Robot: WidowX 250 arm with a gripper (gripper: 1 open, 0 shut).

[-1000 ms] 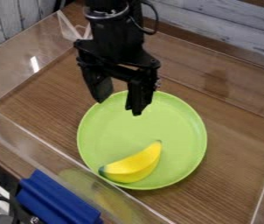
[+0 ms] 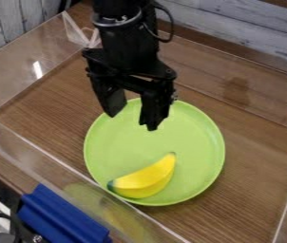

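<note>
My black gripper [image 2: 131, 108] hangs open over the upper left part of a green plate [image 2: 187, 152], with nothing visible between its fingers. A yellow banana [image 2: 146, 178] lies on the lower part of the plate, below the gripper and apart from it.
The plate sits on a wooden surface [image 2: 241, 114] inside clear plastic walls. A blue object [image 2: 60, 218] with ridges is at the bottom left, outside the clear wall. Bare wood shows to the left and right of the plate.
The gripper has shifted very slightly. The banana and plate have not moved.
</note>
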